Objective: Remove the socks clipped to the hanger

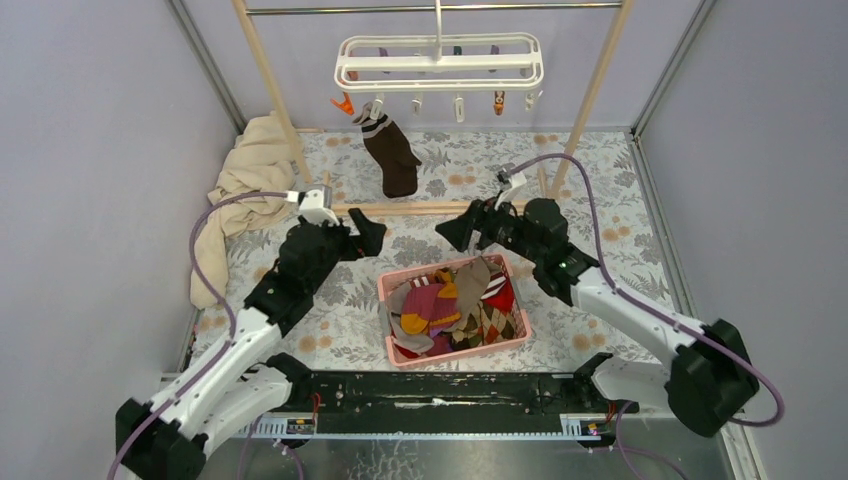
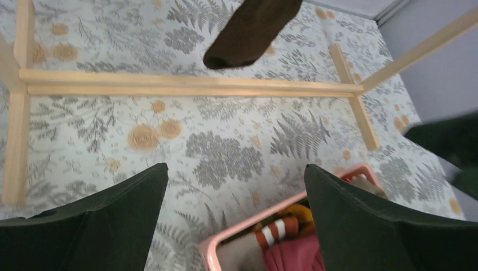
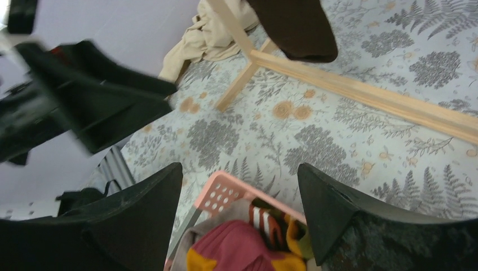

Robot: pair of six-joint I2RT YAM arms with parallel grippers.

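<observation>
A brown sock (image 1: pixel 393 159) hangs by a clip from the white hanger (image 1: pixel 440 62) in the top view; its lower part also shows in the left wrist view (image 2: pixel 248 34) and right wrist view (image 3: pixel 296 28). My left gripper (image 1: pixel 365 232) is open below and left of the sock. My right gripper (image 1: pixel 460 225) is open to the lower right of it, above the pink basket (image 1: pixel 521 335), which holds several crumpled socks. Nothing shows between either gripper's fingers.
A wooden frame (image 1: pixel 398 208) stands around the hanger, its low bar crossing behind the grippers. A cream cloth (image 1: pixel 239 180) lies at the left. Patterned floor is clear right of the basket.
</observation>
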